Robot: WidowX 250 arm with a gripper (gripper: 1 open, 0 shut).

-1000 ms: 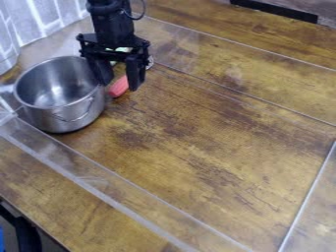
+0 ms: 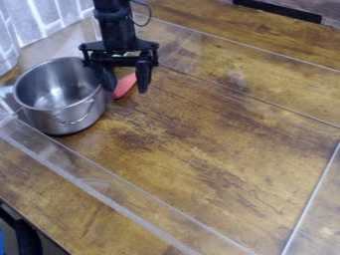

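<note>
My black gripper [image 2: 125, 76] hangs over the back of the table at the upper left, just right of a steel pot [image 2: 60, 110], its fingers pointing down around the pot's right rim and a red object [image 2: 127, 88]. The red object lies on the table beside the pot, partly hidden by the gripper. Whether the fingers hold anything is too small to tell.
The wooden table [image 2: 213, 139] is bare across the middle and right. Clear plastic strips or edges run along the front left and right. A pale curtain-like surface [image 2: 27, 25] stands at the back left.
The gripper has shifted slightly, and the small light and green item seen behind it earlier is now less visible. The pot appears to stay in place.
</note>
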